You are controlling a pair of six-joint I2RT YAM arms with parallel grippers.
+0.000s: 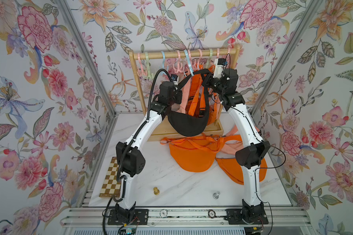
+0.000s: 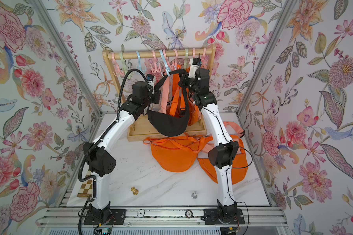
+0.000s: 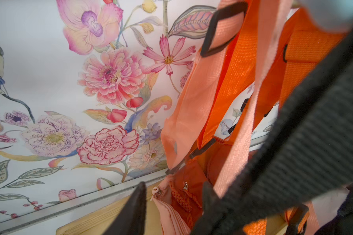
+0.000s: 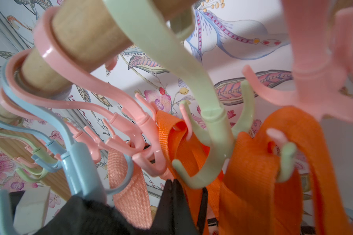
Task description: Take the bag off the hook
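Note:
The black bag point(image 1: 188, 124) hangs from the rack. Its strap point(image 1: 184, 79) runs up to the blue hook point(image 1: 188, 62) and across to my right gripper point(image 1: 206, 79), which is shut on it. In the right wrist view, dark strap fabric point(image 4: 86, 217) lies at the lower end of the blue hook point(image 4: 80, 168), and the fingers point(image 4: 167, 209) are close together; the grip itself is largely hidden. My left gripper stands open beside the strap's left run, with nothing between its fingers. The broad black strap point(image 3: 298, 129) passes right of them.
Orange and pink straps point(image 3: 239, 70) hang close behind. Several hooks, including a green one point(image 4: 213, 117), crowd the wooden bar point(image 1: 172, 54). Orange bags point(image 1: 194, 156) lie on the table below. A chessboard point(image 1: 110, 178) and two chess pieces stand nearer the front.

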